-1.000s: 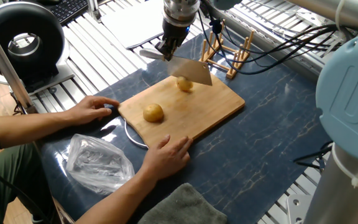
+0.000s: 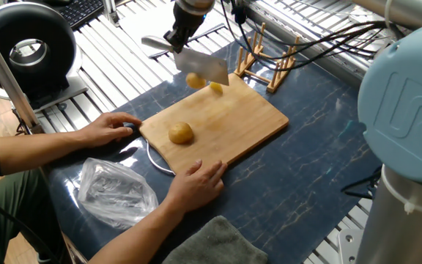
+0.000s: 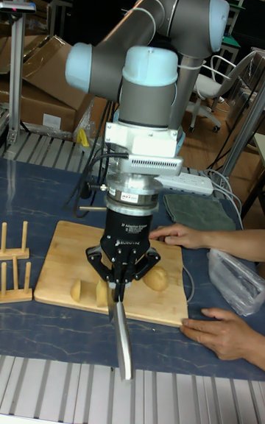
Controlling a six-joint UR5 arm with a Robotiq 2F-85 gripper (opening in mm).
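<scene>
My gripper (image 3: pixel 118 289) is shut on the handle of a broad-bladed knife (image 2: pixel 202 67). In the exterior view 1 the blade hangs over the far edge of the wooden cutting board (image 2: pixel 233 125). Just below the blade lie two potato pieces, one on the left (image 2: pixel 195 80) and one showing a yellow face on the right (image 2: pixel 216 87); a gap separates them. A whole potato (image 2: pixel 181 133) rests on the board nearer the person. From the exterior view 3 the knife (image 3: pixel 121 341) appears nearly edge-on, and the gripper partly covers the board.
A person's hands (image 2: pixel 197 185) hold the board at its near side. Around it lie a clear plastic bag (image 2: pixel 116 192), a grey cloth (image 2: pixel 217 246) and a wooden rack (image 2: pixel 277 70). The dark tabletop right of the board is free.
The gripper and knife have moved left and toward the far edge in the exterior view 1. The potato by the blade, which looked like one piece, now shows as two separated pieces.
</scene>
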